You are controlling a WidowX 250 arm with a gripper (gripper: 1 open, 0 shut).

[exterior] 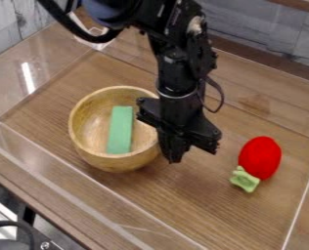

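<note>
My gripper (173, 145) hangs low over the wooden table, just at the right rim of a yellow bowl (89, 146); I cannot tell whether its fingers are open or shut, or whether they touch the rim. A green block (119, 130) lies inside the bowl, toward its middle. To the right, a red rounded object (259, 155) lies on the table with a small light green piece (244, 180) at its lower end.
The wooden table (157, 210) is clear in front of the bowl and at the back right. A pale wall and dark cables are at the top left.
</note>
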